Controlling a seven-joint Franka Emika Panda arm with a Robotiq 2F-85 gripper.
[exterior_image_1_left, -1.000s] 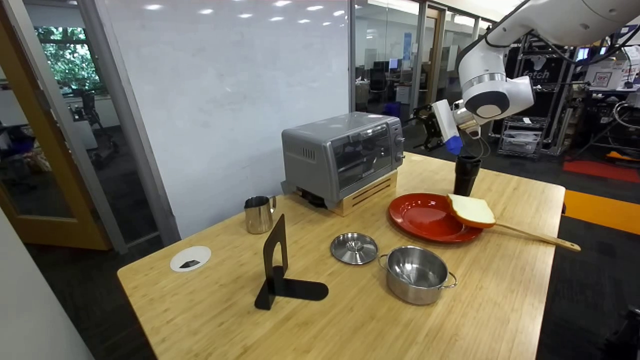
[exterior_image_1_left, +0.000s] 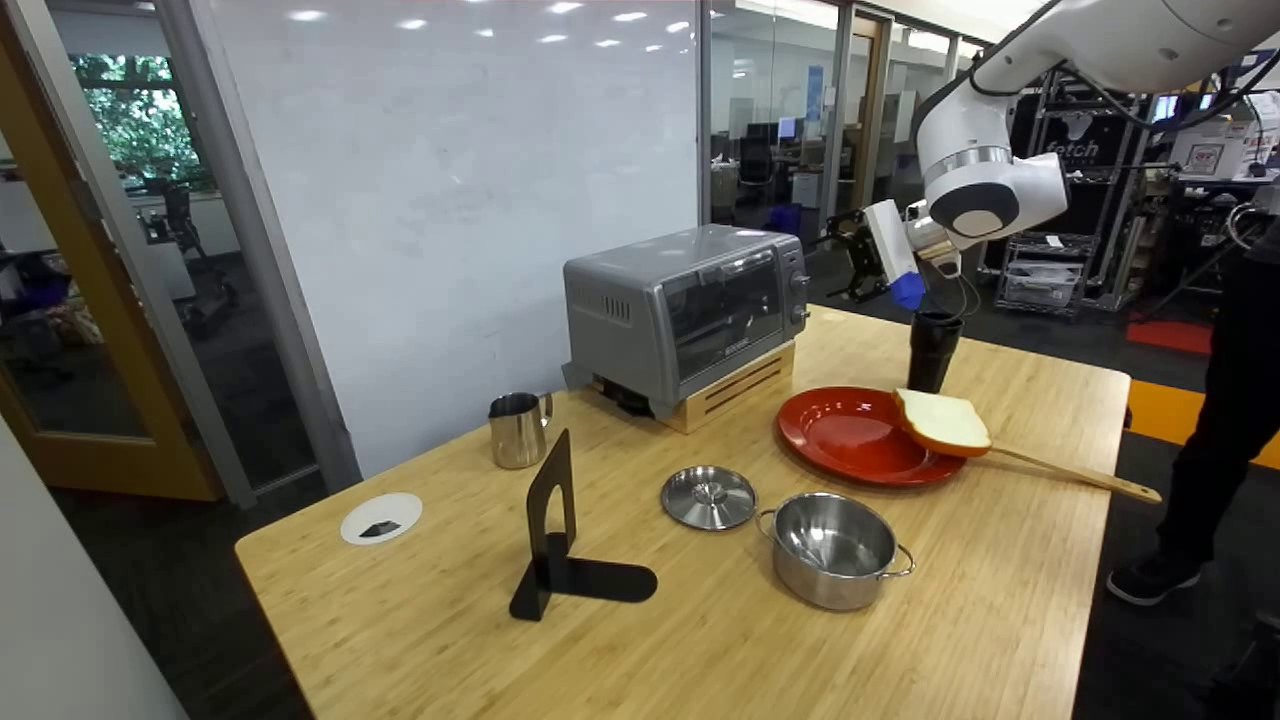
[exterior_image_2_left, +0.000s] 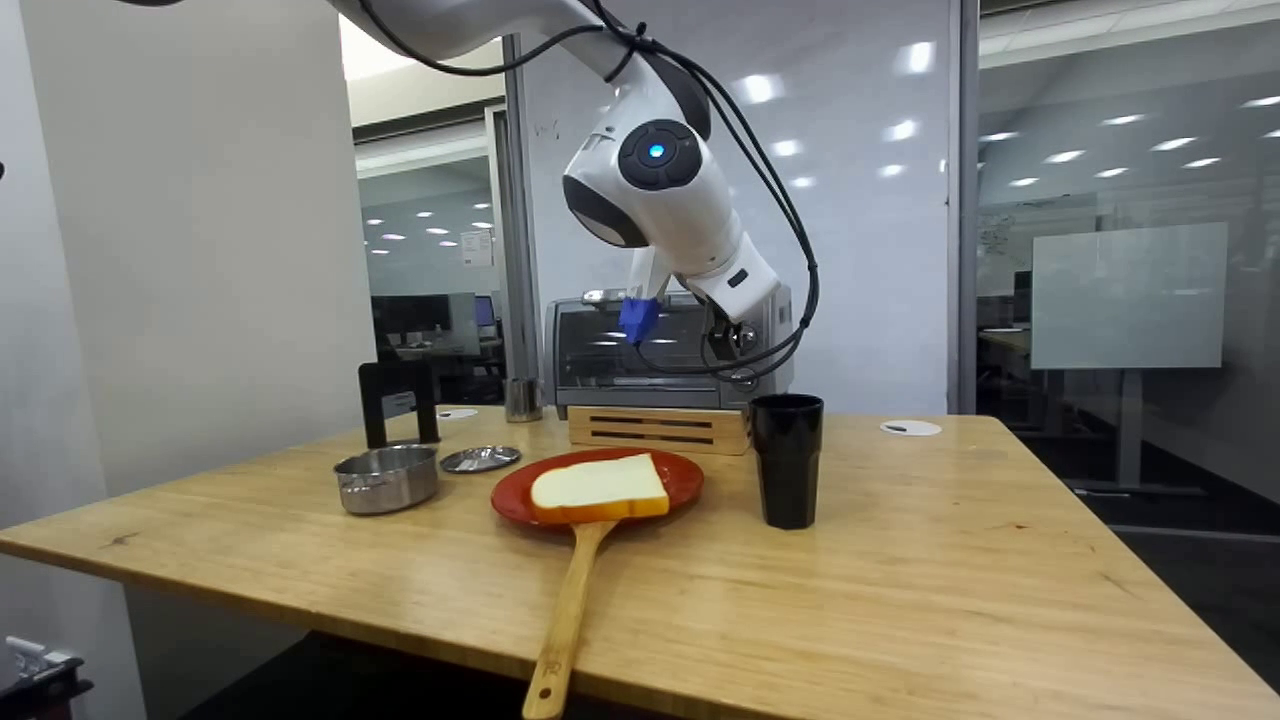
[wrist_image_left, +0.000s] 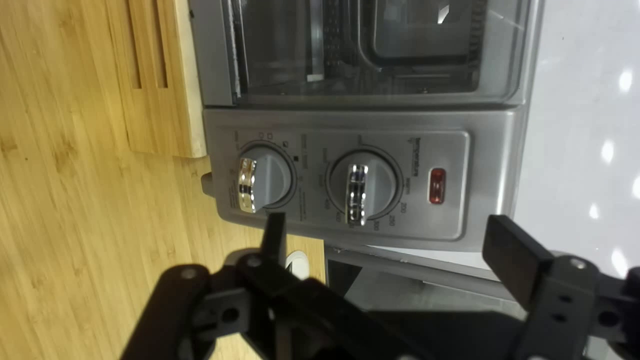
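My gripper is open, its two dark fingers wide apart and nothing between them. In the wrist view it faces the control panel of the grey toaster oven (wrist_image_left: 288, 123), apart from it. Two knobs show there: a lower knob (wrist_image_left: 273, 174) by the table side and a temperature knob (wrist_image_left: 381, 183), with a red indicator light (wrist_image_left: 437, 185) beside them. From the first exterior view, the oven (exterior_image_1_left: 618, 270) has its glass door shut and rests on a slotted wooden stand (exterior_image_1_left: 738, 386). The arm hides part of the oven's front in the second exterior view.
Below the arm stands a tall black cup (exterior_image_2_left: 786, 468). A bread slice (exterior_image_2_left: 600, 482) lies over the red plate (exterior_image_2_left: 513, 498) on a wooden spatula (exterior_image_2_left: 569, 612). A steel pot (exterior_image_1_left: 834, 588), lid (exterior_image_1_left: 708, 498), pitcher (exterior_image_1_left: 518, 438) and black bookend (exterior_image_1_left: 606, 580) occupy the left side.
A person's dark-clothed leg and shoe have come into view at the right of the first exterior view. The arm and the tabletop objects look the same.
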